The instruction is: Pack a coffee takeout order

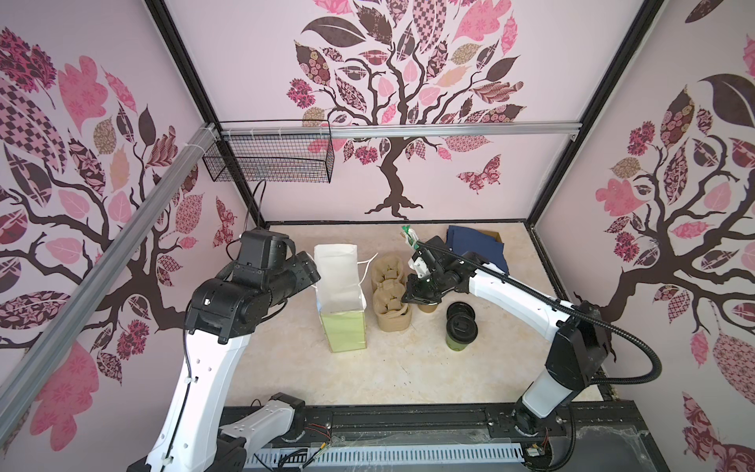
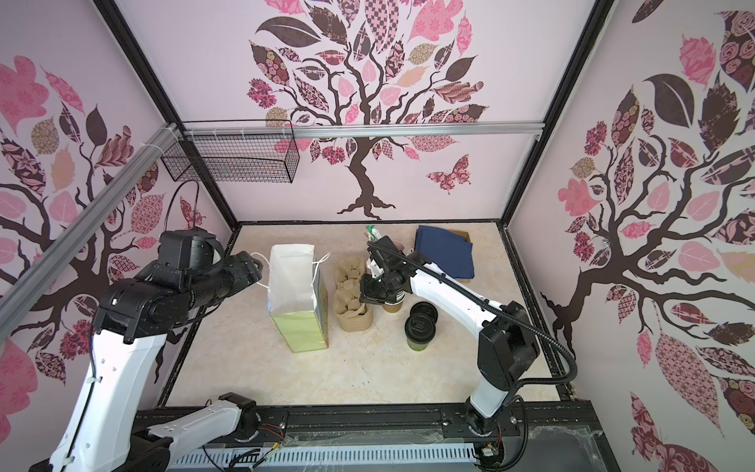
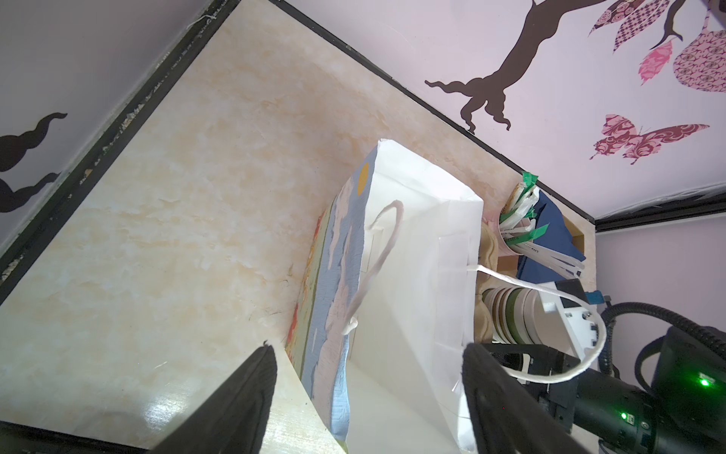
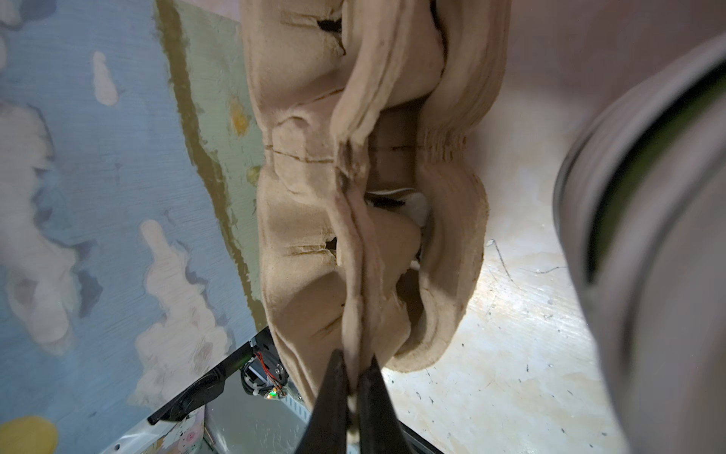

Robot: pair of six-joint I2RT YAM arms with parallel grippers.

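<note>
An open paper bag (image 1: 339, 283) with white handles stands left of centre. Beside it is a brown pulp cup carrier (image 1: 391, 306) (image 4: 295, 287), seen close in the right wrist view, where my right gripper is shut on its edge. Paper cups (image 3: 514, 314) stand just right of the carrier, partly hidden by my right arm. My left gripper is open above the bag, holding nothing.
Dark cup lids (image 1: 461, 328) sit on a green cup to the front right. Blue cloth or folded items (image 1: 476, 244) lie at the back right. The front and left table (image 3: 151, 227) are otherwise clear. A wire basket (image 1: 267, 157) hangs above.
</note>
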